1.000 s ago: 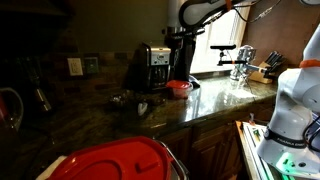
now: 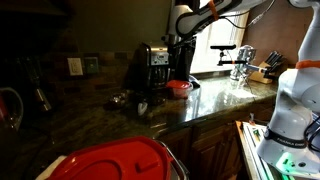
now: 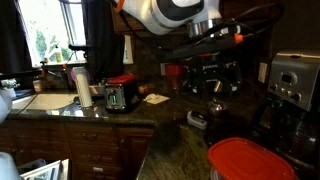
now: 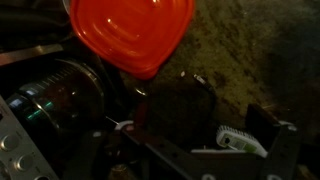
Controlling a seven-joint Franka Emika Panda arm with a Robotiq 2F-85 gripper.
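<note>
My gripper is open high above the dark counter, its dark fingers apart at the bottom of the wrist view with nothing seen held between them. In exterior view 1 the white arm (image 2: pixel 186 22) reaches in from the upper right, near the coffee machine. A red dish (image 4: pixel 135 30) lies beyond the fingers in the wrist view; in exterior view 2 a red dish (image 3: pixel 250 160) is at the lower right. Near the right finger in the wrist view shows a small white, ridged object (image 4: pixel 240 140), apart from the gripper.
A metallic coffee machine (image 2: pixel 158 66) stands against the back wall. A large red tray (image 2: pixel 110 160) fills the near part of exterior view 1. A toaster (image 3: pixel 122 92) and a paper roll (image 3: pixel 83 88) stand farther off. Bare counter (image 3: pixel 170 155) lies between.
The end of the arm has shifted a little left in exterior view 1, toward the coffee machine. The red dish and red tray have not moved.
</note>
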